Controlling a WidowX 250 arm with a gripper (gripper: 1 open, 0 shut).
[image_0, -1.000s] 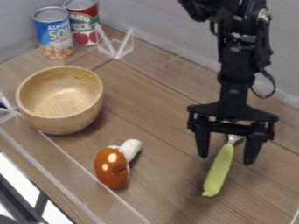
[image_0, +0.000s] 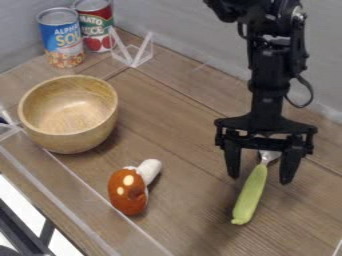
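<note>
My black gripper (image_0: 259, 160) is open, its two fingers straddling the upper end of a long light-green object (image_0: 249, 200) with a silvery tip, which lies on the wooden table (image_0: 174, 215) at the right. I cannot tell whether the fingers touch it. An orange-brown object with a white stem (image_0: 128, 190), like a toy mushroom, lies to the left of it near the front. A wooden bowl (image_0: 67, 112) sits further left.
An alphabet soup can (image_0: 63, 38) and a tomato can (image_0: 96, 25) stand at the back left, beside a white wire-like item (image_0: 131, 50). A wall runs along the back. The middle of the table is clear.
</note>
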